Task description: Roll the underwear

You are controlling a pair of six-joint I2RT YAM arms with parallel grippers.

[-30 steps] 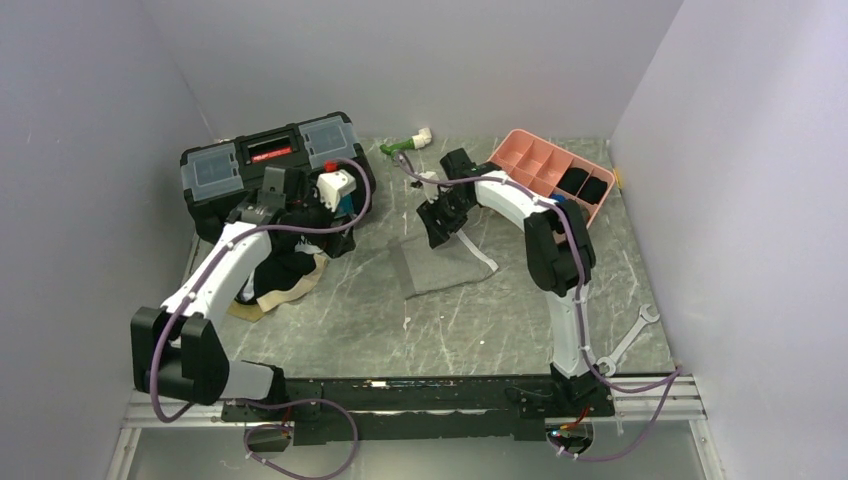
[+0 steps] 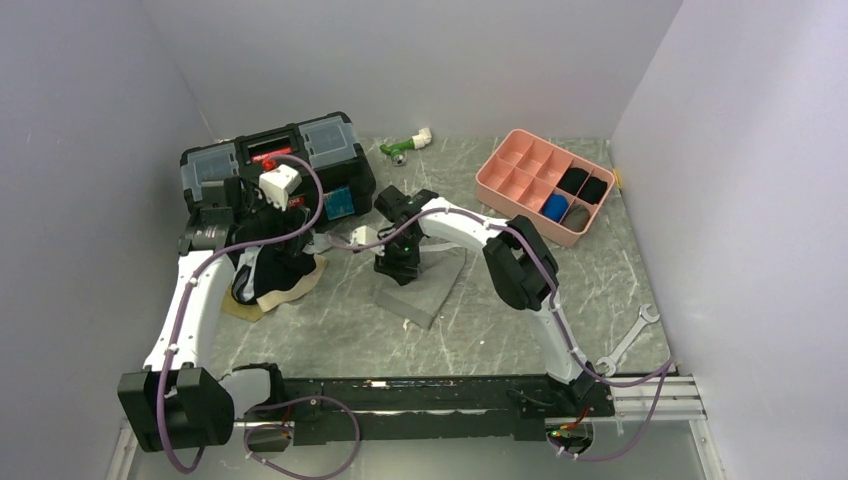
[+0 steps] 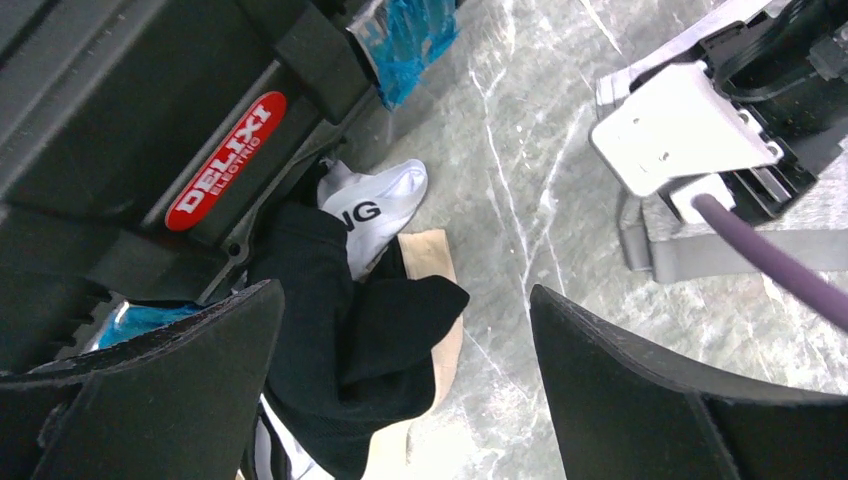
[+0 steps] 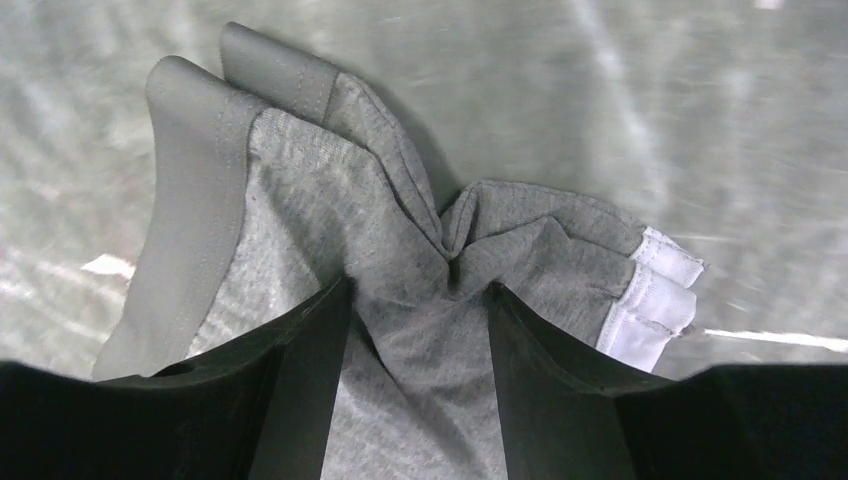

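A grey pair of underwear [image 2: 433,283] with a wide grey waistband on one side and a pale edge on the other lies flat on the table, slightly skewed. My right gripper [image 2: 400,268] is down over its upper left part. In the right wrist view, a puckered ridge of the underwear [image 4: 420,250] rises at the fingers [image 4: 325,335], which stand apart; firm contact does not show. My left gripper is open, above dark clothes [image 3: 350,350] beside the toolbox, with nothing visibly between its fingers.
A black toolbox [image 2: 275,160] stands at the back left, touching the clothes pile. A pink divided box [image 2: 520,150] holding several rolled items is at the back right. A wrench [image 2: 630,340] lies at the right. The front middle of the table is clear.
My right gripper has moved left and toward the front, and the underwear has shifted and turned with it. My left arm has drawn left, over the clothes by the toolbox.
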